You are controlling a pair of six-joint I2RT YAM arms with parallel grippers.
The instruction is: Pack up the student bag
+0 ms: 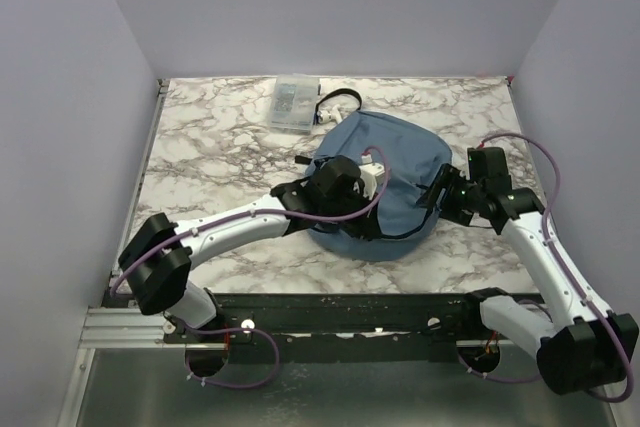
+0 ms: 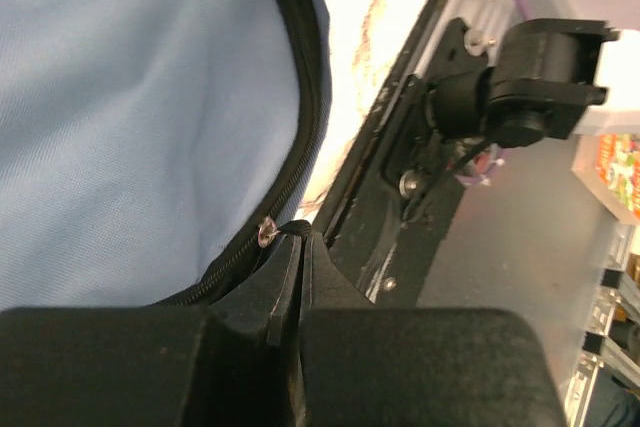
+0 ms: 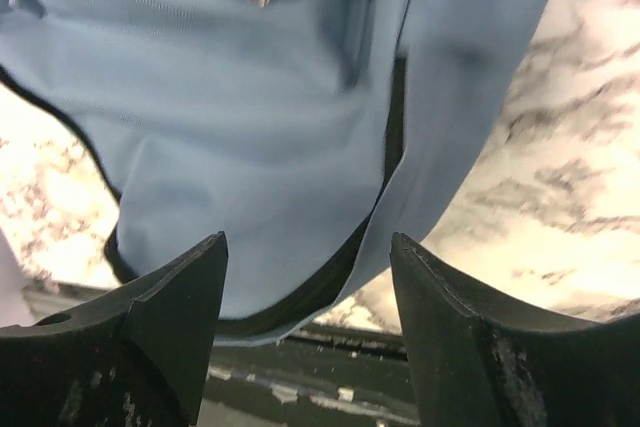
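The blue student bag [image 1: 392,162] lies flattened on the marble table, its zipper seen along its edge in both wrist views. My left gripper [image 1: 370,225] is over the bag's front part; in the left wrist view its shut fingertips [image 2: 300,232] are at the zipper [image 2: 240,247], beside a metal pull, and whether they pinch it I cannot tell. My right gripper stands open at the bag's right edge, above the curved dark zipper [image 3: 395,117], with nothing visible held between its fingers.
A clear plastic case [image 1: 294,102] lies at the back, beside a black strap and a small white object [image 1: 329,116]. The marble on the left and at the back right [image 1: 440,97] is free.
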